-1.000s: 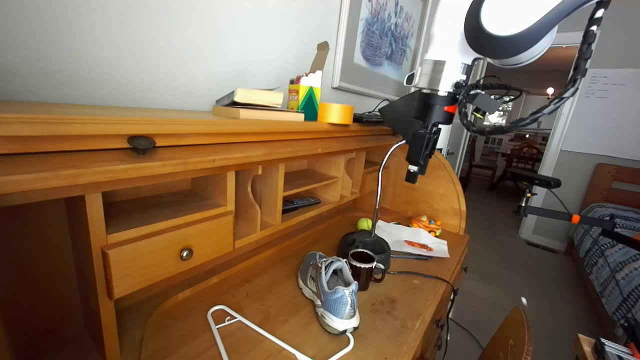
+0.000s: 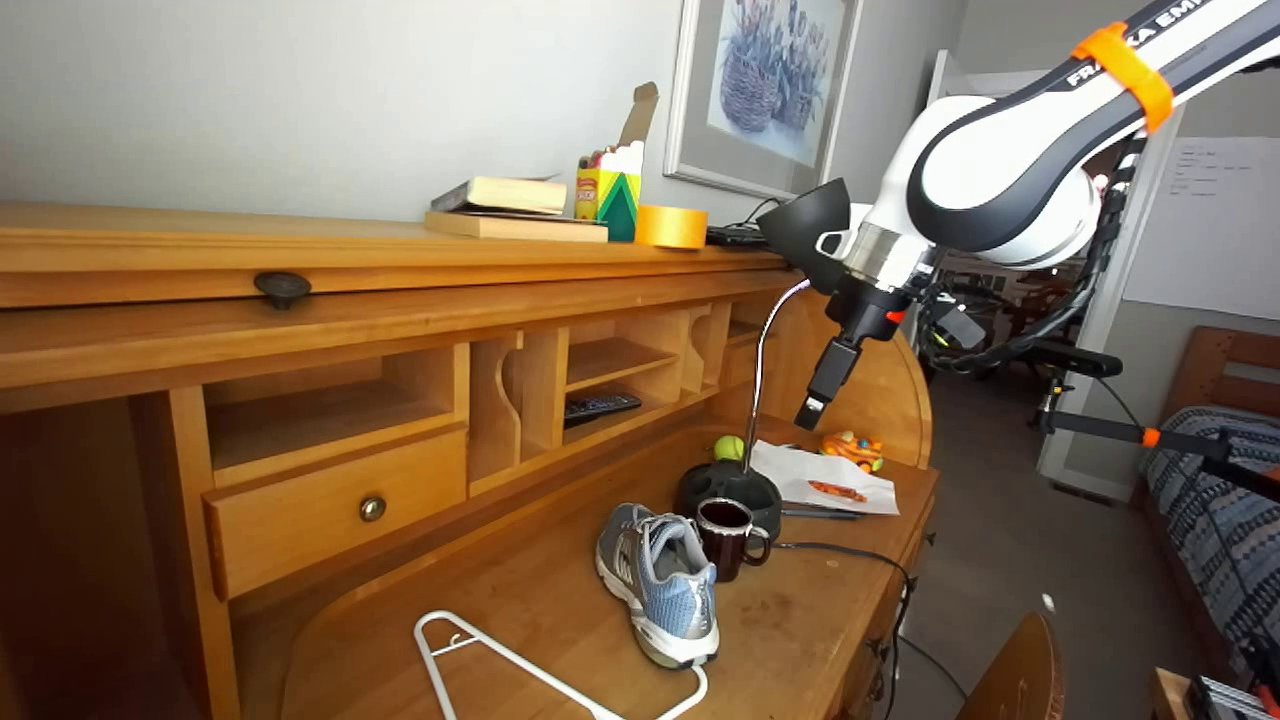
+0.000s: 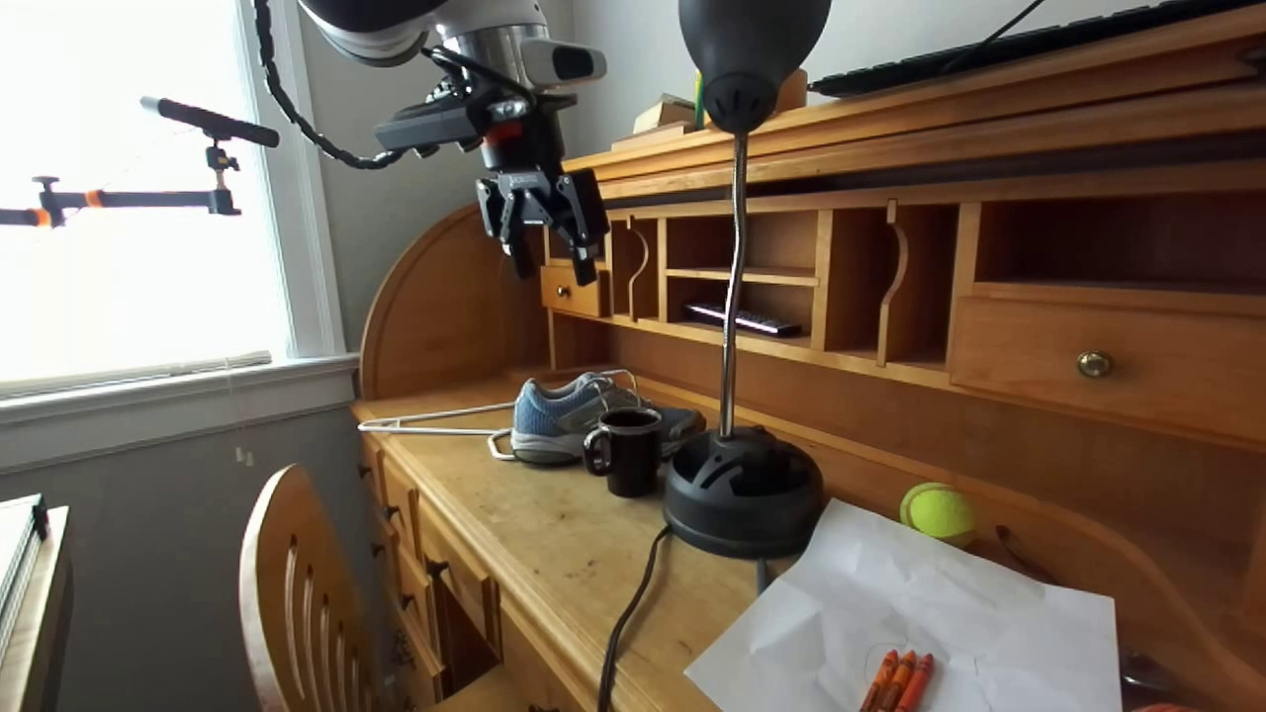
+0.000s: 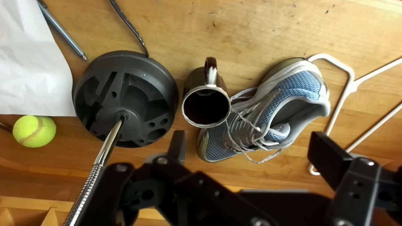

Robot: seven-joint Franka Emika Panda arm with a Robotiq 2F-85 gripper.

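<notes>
My gripper [image 3: 554, 267] hangs open above the desk, its fingers wide apart and nothing between them. Below it in the wrist view lie a dark brown mug [image 4: 206, 107], handle toward the top of the picture, and a blue-grey sneaker [image 4: 263, 113] close beside it. A white hanger [image 4: 344, 94] lies at the shoe's heel. The black desk lamp base [image 4: 126, 98] stands on the mug's other side, its bendy metal neck [image 3: 733, 273] rising toward the shade. A tennis ball [image 4: 34, 131] rests near a sheet of white paper [image 3: 949, 605] that has orange crayons [image 3: 898, 682] on it.
The lamp's shade [image 3: 756, 53] and neck stand tall near my arm. Behind the desktop run cubbyholes with a remote [image 2: 601, 409] in one. Books [image 2: 516, 210], a crayon box [image 2: 612, 192] and yellow tape [image 2: 671, 227] sit on the upper shelf. The desk's front strip is mostly clear.
My arm has come lower, and the gripper has tilted and shifted slightly left in exterior view 1. The things on the desk have stayed put.
</notes>
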